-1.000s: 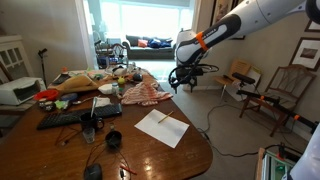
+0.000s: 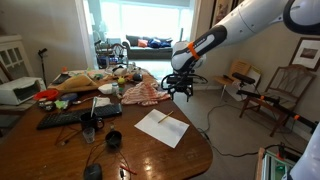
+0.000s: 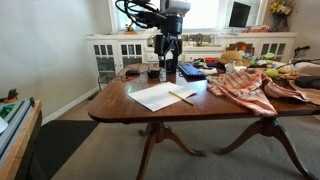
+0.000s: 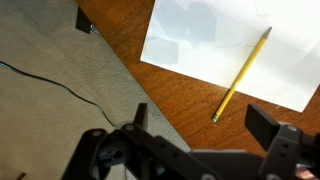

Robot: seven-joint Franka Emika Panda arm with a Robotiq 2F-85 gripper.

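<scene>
A yellow pencil [image 4: 242, 75] lies aslant on a white sheet of paper [image 4: 215, 35], its eraser end reaching past the sheet's edge onto the wooden table [image 4: 185, 88]. In the wrist view my gripper is open, its fingers wide apart with nothing between them. The pencil lies ahead of the fingertips, nearer the right one. From the side, the gripper [image 2: 181, 95] hangs in the air, clear of the tabletop, near the end where the paper [image 2: 162, 127] is.
An orange-and-white cloth [image 2: 146, 93] lies farther back. A black keyboard [image 2: 62, 118], a dark cup [image 2: 113, 139] and a mouse [image 2: 93, 172] are at the left. A cable [image 4: 50, 78] runs across the floor beyond the table edge.
Over the last second my arm has shifted slightly left and down in exterior view 1. Little differs from a second ago. The pencil and paper have not moved.
</scene>
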